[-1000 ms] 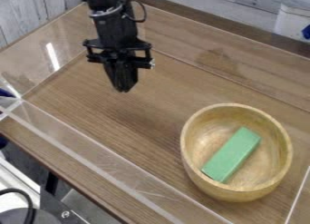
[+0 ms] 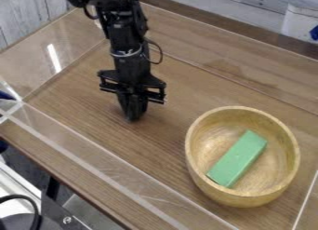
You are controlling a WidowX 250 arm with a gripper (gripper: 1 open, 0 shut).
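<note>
My dark arm (image 2: 128,57) reaches down from the top of the view to the left of centre. Its gripper (image 2: 132,108) is low over the bare wooden table, with its tips at or near the surface; I cannot tell how far apart they are or whether anything is between them. To the lower right a round yellow bowl (image 2: 273,176) holds a green block (image 2: 236,157).
The wooden table (image 2: 224,57) is mostly clear around the gripper and at the upper right. Dark cables lie at the lower left edge, and a blue and white object shows at the top right corner.
The gripper has moved down and toward the front of the table, now lower in the view. The bowl and green block look unchanged.
</note>
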